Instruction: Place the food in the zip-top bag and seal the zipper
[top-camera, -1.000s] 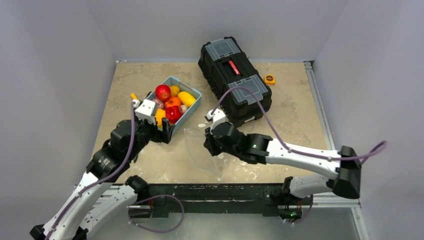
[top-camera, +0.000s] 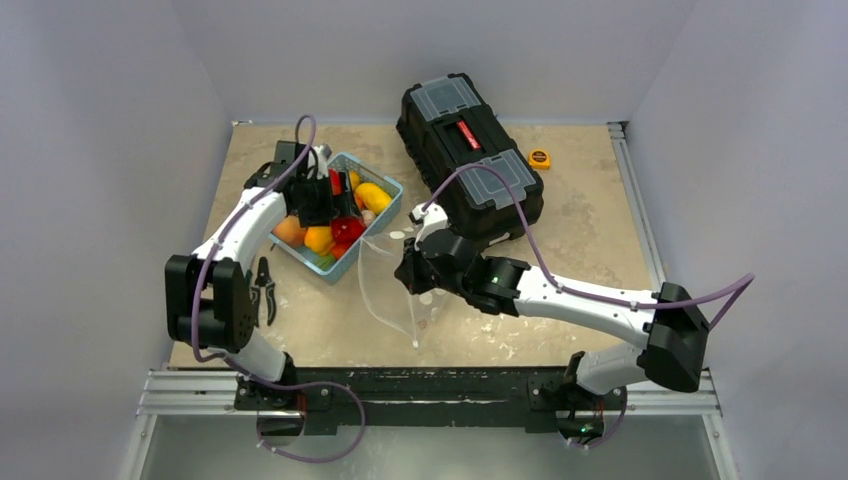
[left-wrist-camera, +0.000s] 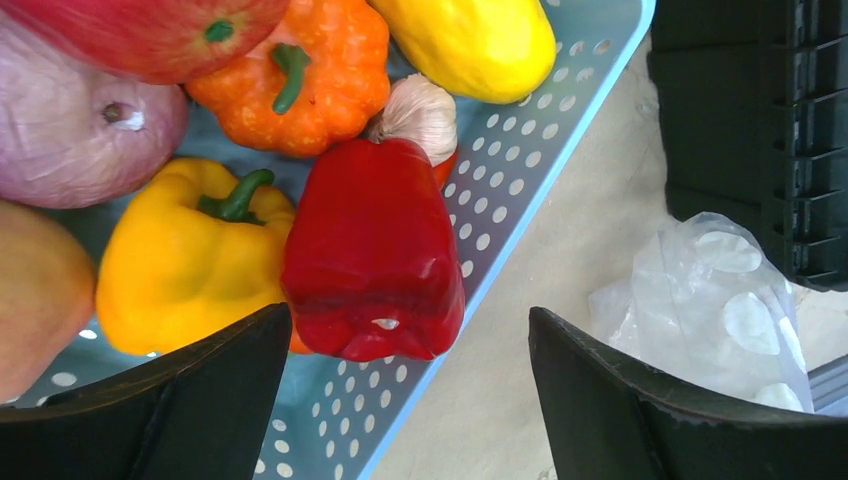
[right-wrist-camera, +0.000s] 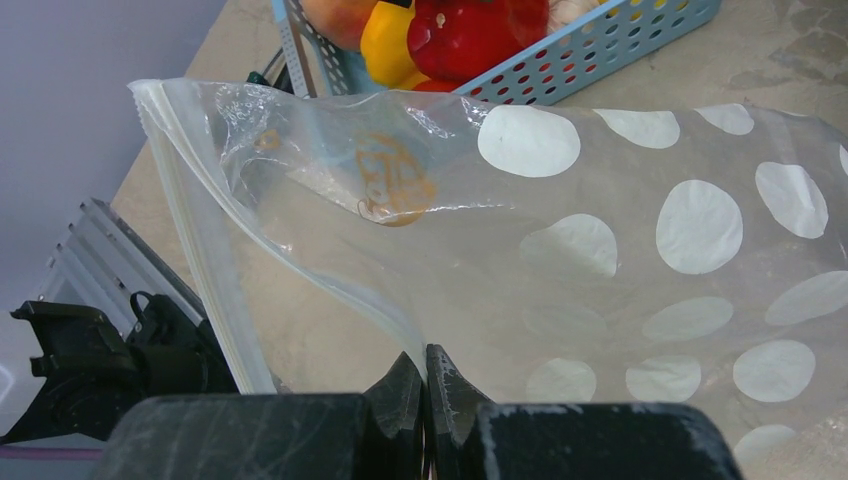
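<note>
A blue basket (top-camera: 330, 271) holds peppers, an onion, garlic and other produce. My left gripper hangs open over it, its fingers either side of and above a red bell pepper (left-wrist-camera: 372, 240), with a yellow pepper (left-wrist-camera: 180, 270) beside that. My right gripper is shut on the edge of the clear zip top bag (right-wrist-camera: 620, 250), which stands partly raised in front of the basket, its zipper end gaping.
A black toolbox (top-camera: 450, 140) lies behind the bag, with a tape measure (top-camera: 539, 159) to its right. Pliers (top-camera: 263, 295) lie left of the basket. The table's right part is clear.
My left gripper has moved up from the front left to over the basket. My right gripper has shifted slightly left with the bag.
</note>
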